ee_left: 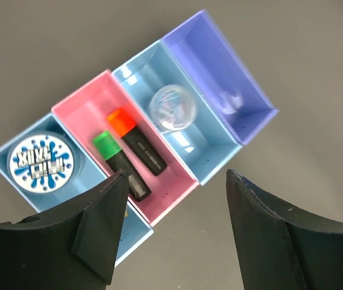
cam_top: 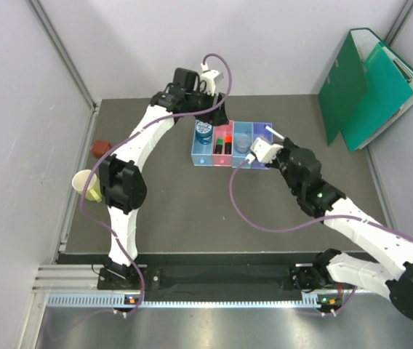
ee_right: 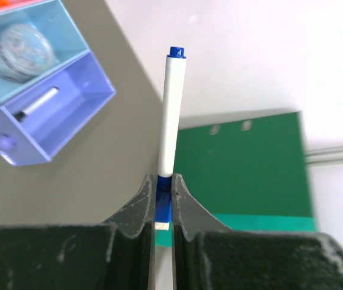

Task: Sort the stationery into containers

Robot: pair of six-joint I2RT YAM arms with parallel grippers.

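A divided organizer stands at the back centre: blue section with a round lidded jar (ee_left: 41, 162), pink section (ee_left: 168, 193) holding green- and orange-capped markers (ee_left: 138, 145), light blue section with a clear round item (ee_left: 172, 107), and purple section (ee_right: 75, 112) with a small white item. My left gripper is open above it, nothing between its fingers. My right gripper is shut on a white pen with blue ends (ee_right: 173, 115), held up at the right end of the organizer.
A brown block (cam_top: 100, 148) and a cream mug (cam_top: 81, 182) are at the left. Green binders (cam_top: 370, 91) lean at the back right. The front middle of the table is clear.
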